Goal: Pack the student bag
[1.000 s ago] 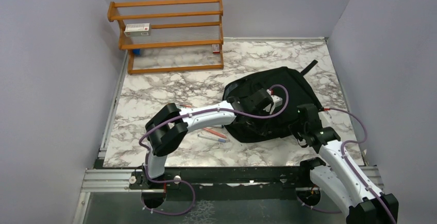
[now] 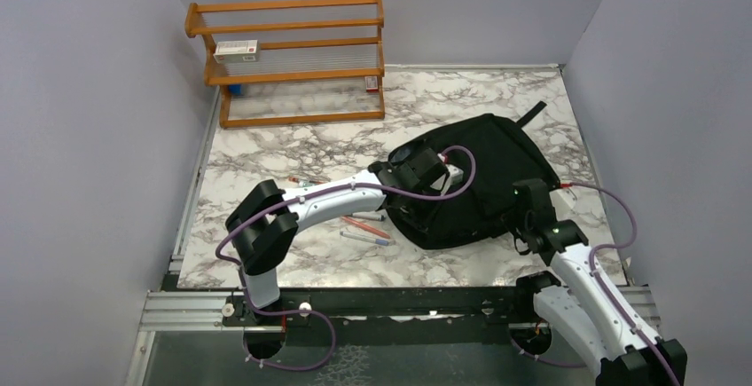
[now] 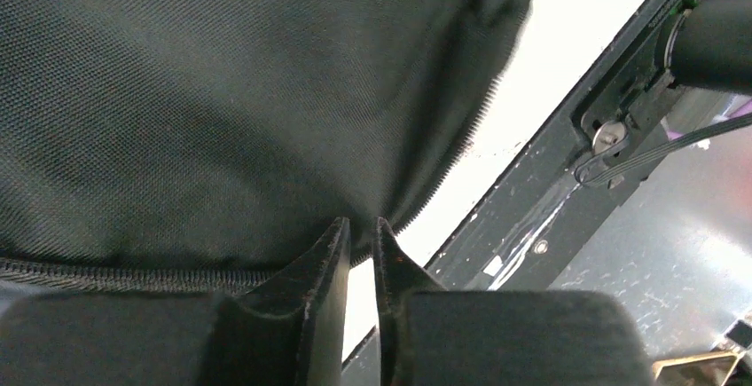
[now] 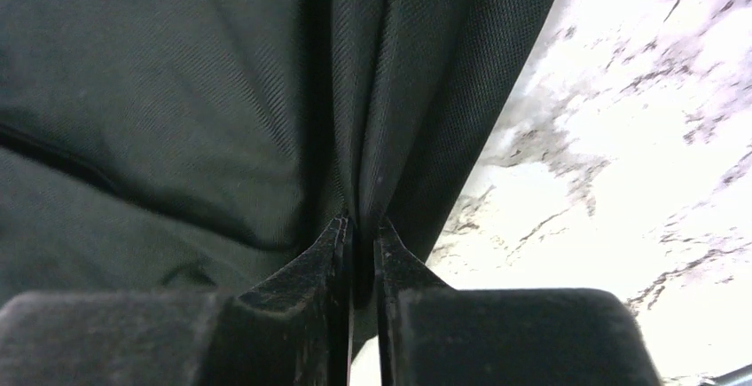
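The black bag (image 2: 492, 160) lies on the right half of the marbled table, its strap pointing to the back right. Over the bag's left part, my left gripper is slightly open, with nothing held between its fingers; a zipper edge (image 3: 160, 277) runs close by. At the bag's front right corner is my right gripper, its fingers a narrow gap apart. A fold of black fabric (image 4: 368, 137) runs down between them; whether they grip it is unclear. Several pens (image 2: 365, 238) lie left of the bag. The bag's inside is hidden.
A wooden rack (image 2: 301, 74) stands at the back left, holding a white box (image 2: 236, 51) and a small red-and-white box (image 2: 372, 83). Bare table lies left of the bag and behind it. Grey walls close in both sides.
My left arm has moved left over the bag. The bag's left edge has shifted very slightly. My right arm has barely moved at the bag's corner.
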